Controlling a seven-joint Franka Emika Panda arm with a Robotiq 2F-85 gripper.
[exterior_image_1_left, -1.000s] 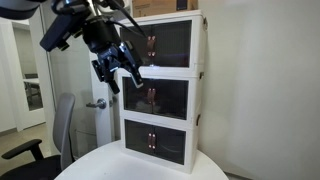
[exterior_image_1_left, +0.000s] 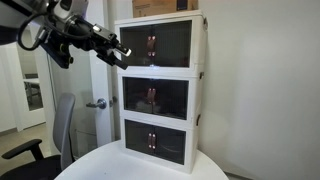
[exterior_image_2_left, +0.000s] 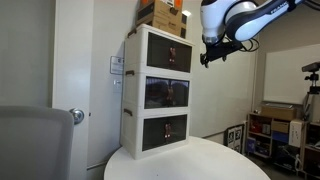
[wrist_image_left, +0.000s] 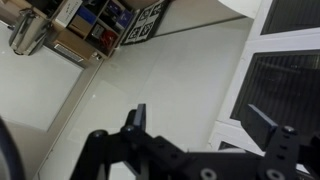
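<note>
A white cabinet (exterior_image_1_left: 197, 95) of three stacked units stands on a round white table (exterior_image_1_left: 100, 165). Each unit has dark double doors, and all of them look closed, with brown handles (exterior_image_1_left: 152, 97) along the middle. My gripper (exterior_image_1_left: 123, 58) is raised in front of the top unit's left side in exterior view 1. In the wrist view the fingers (wrist_image_left: 139, 117) are spread wide apart with nothing between them, and the cabinet's dark doors (wrist_image_left: 280, 90) lie at the right. Exterior view 2 has the gripper (exterior_image_2_left: 207, 58) high, to the right of the cabinet.
Cardboard boxes (exterior_image_2_left: 165, 18) sit on top of the cabinet. A grey office chair (exterior_image_1_left: 60, 130) is at the table's left, by a door with a round handle (exterior_image_1_left: 100, 103). Shelves (exterior_image_2_left: 275, 135) stand in the back right. The tabletop around the cabinet is bare.
My gripper has risen and tilted up, swinging from pointing steeply down to nearer level in exterior view 1. The cabinet and its doors look unchanged.
</note>
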